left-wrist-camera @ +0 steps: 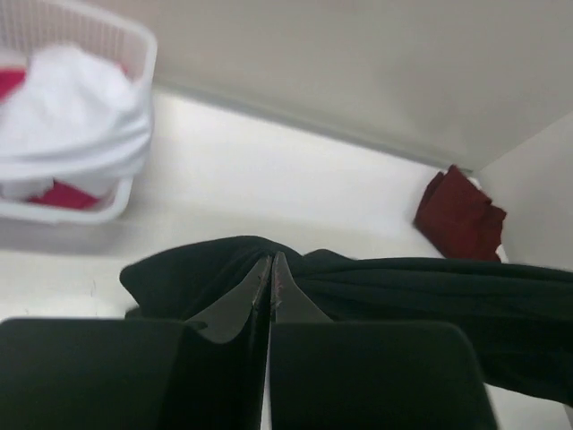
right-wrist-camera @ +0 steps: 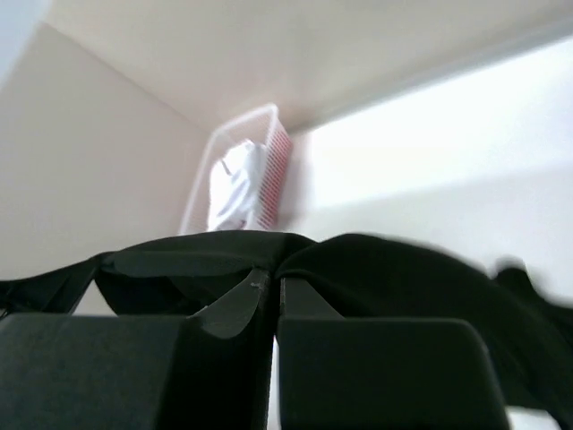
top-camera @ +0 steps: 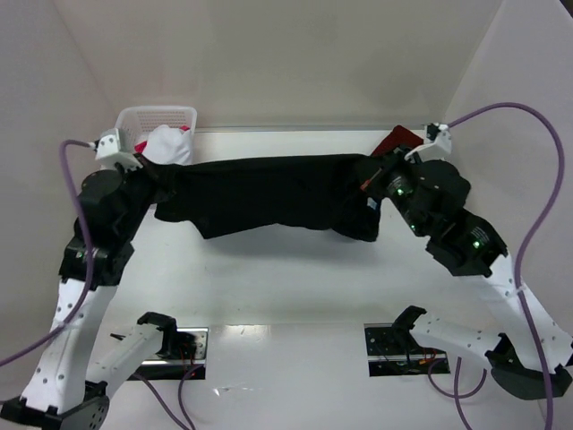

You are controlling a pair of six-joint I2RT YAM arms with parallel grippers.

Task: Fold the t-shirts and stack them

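A black T-shirt [top-camera: 264,193] hangs stretched between my two grippers, lifted high over the white table. My left gripper [top-camera: 158,179] is shut on its left end; in the left wrist view the cloth [left-wrist-camera: 430,305] runs off to the right from the fingertips. My right gripper [top-camera: 374,179] is shut on the other end, and in the right wrist view the fabric [right-wrist-camera: 403,287] bunches at the fingertips. A folded dark red T-shirt [top-camera: 398,140] lies at the back right of the table, partly hidden by the right arm in the top view.
A white basket [top-camera: 130,116] holding white and red clothes [top-camera: 168,143] stands at the back left. Walls border the back and sides. The front of the table [top-camera: 269,296] is clear.
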